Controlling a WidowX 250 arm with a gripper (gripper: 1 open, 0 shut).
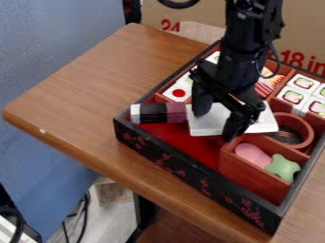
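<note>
My black gripper (223,106) hangs over the middle of a black box with red insides (191,184), its fingers above a white flat piece (257,122); whether it holds anything is unclear. A purple and black cylinder (162,113) lies at the box's left end, left of the gripper. White tiles with red marks (302,91) fill the back compartments. At the right front are a pink oval piece (253,154), a green piece (280,169) and a round red holder (292,131).
The box sits on a wooden table (95,81), whose left part is clear. A cardboard box (178,21) stands behind. A blue surface lies beyond the table's left edge.
</note>
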